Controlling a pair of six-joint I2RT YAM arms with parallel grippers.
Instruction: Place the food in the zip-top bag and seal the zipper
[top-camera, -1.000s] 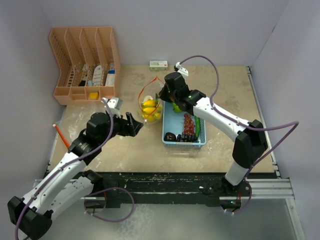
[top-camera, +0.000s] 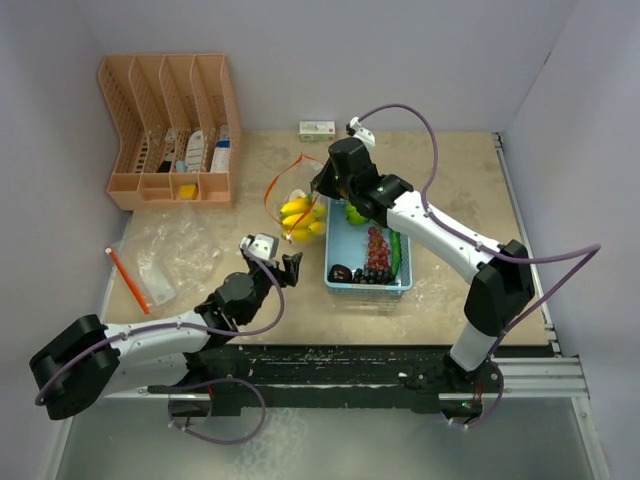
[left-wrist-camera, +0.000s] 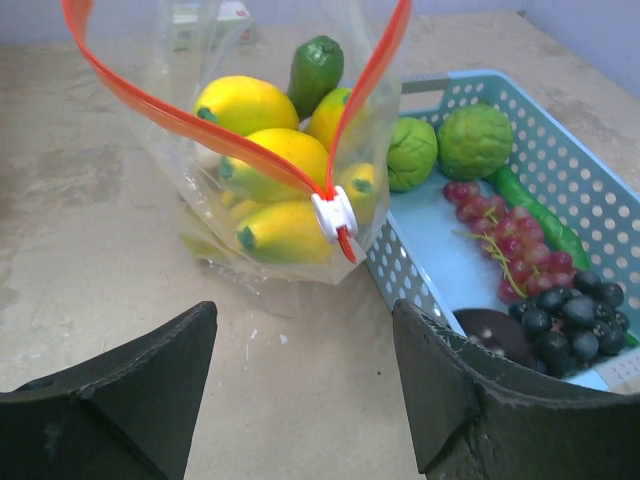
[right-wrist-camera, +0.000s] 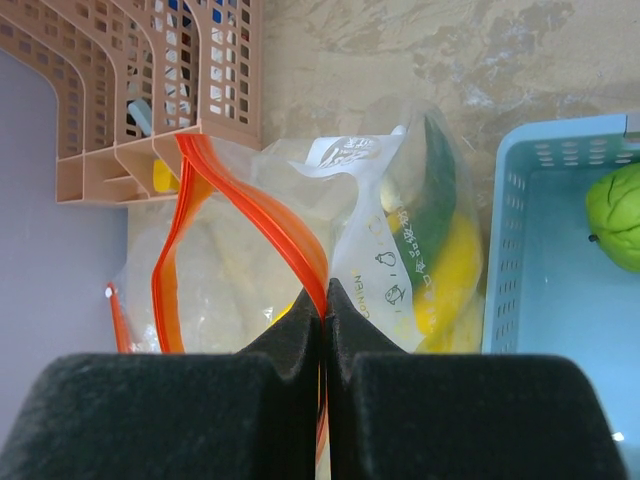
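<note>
Clear zip top bag with an orange rim (left-wrist-camera: 240, 150) stands upright with its mouth gaping. Inside are several yellow fruits (left-wrist-camera: 288, 232) and a dark green one (left-wrist-camera: 316, 66). A white slider (left-wrist-camera: 334, 214) sits where the two orange strips meet, at the near corner. My left gripper is open with its fingers apart, in front of and below that slider, nothing between them. At the bag's far right side, my right gripper is shut on the orange rim, holding it up. Its fingers hide part of the strip.
A blue basket (top-camera: 345, 240) with grapes, green vegetables and dark fruit stands directly right of the bag. Another flat clear bag with an orange strip (top-camera: 127, 281) lies at the left. A tan rack (top-camera: 170, 105) fills the back left. Bare table lies in front of the bag.
My left gripper has come lower and nearer the table's front, swinging its tips slightly right, and its arm has changed posture. The bag's rim leans a little more left. The right arm is nearly still.
</note>
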